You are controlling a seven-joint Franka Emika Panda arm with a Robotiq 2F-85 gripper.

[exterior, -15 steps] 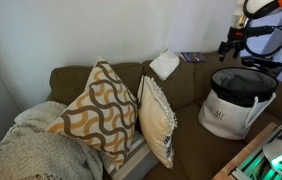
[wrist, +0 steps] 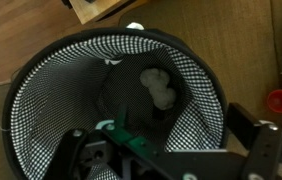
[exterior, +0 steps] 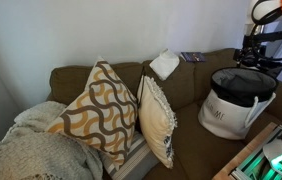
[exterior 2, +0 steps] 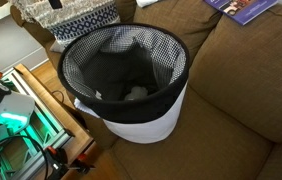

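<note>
A white fabric basket (exterior: 224,114) with a dark mesh lining stands on the brown couch. My gripper (exterior: 253,57) is above its opening, and in the wrist view the gripper has its fingers spread wide with nothing between them. Down inside the basket lies a small grey, rounded, soft-looking object (wrist: 159,88), which also shows as a pale lump (exterior 2: 136,93) in exterior view 2. Dark cloth-like lining around it hides part of the bottom.
A patterned orange-and-grey pillow (exterior: 99,112), a cream pillow (exterior: 156,122) and a grey knit blanket (exterior: 41,155) are left of the basket. A purple book (exterior 2: 239,8) lies behind it. Near the basket, a small red round thing (wrist: 279,101) appears in the wrist view.
Over the last second my gripper has moved right and somewhat lower, coming over the basket. The basket and pillows have stayed where they were.
</note>
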